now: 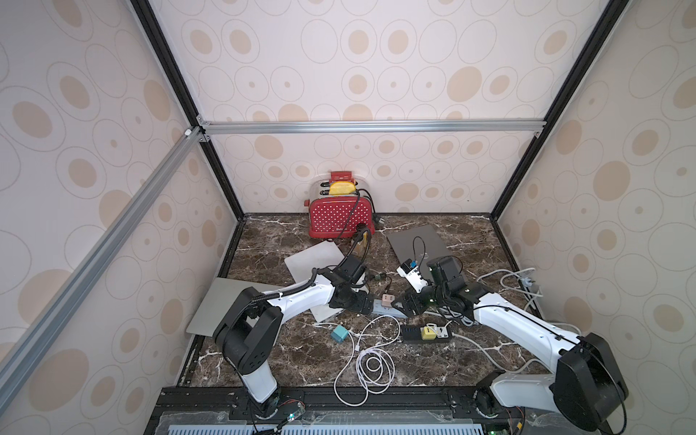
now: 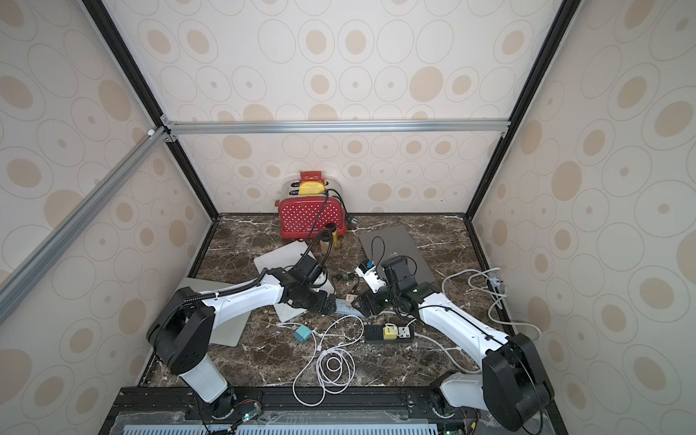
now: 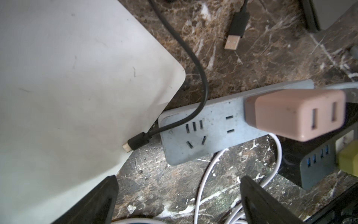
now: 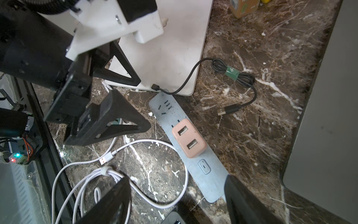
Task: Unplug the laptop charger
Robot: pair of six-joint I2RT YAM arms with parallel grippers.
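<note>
A pink two-port charger is plugged into a light blue power strip; it shows also in the right wrist view (image 4: 189, 143). A black cable with its small plug (image 3: 138, 141) lies across the strip's end onto a silver laptop (image 3: 74, 82), apart from the charger. My left gripper (image 1: 360, 304) is open above the strip's left end, nothing between its fingers. My right gripper (image 1: 410, 304) is open over the strip's right side, also empty, the charger below between its fingertips and the left gripper.
A black strip (image 1: 413, 333) with a yellow plug (image 1: 428, 332), a teal cube (image 1: 339, 333) and white cable coils lie in front. A grey laptop (image 4: 320, 104) lies at back right. A red toaster (image 1: 339, 217) stands at the back.
</note>
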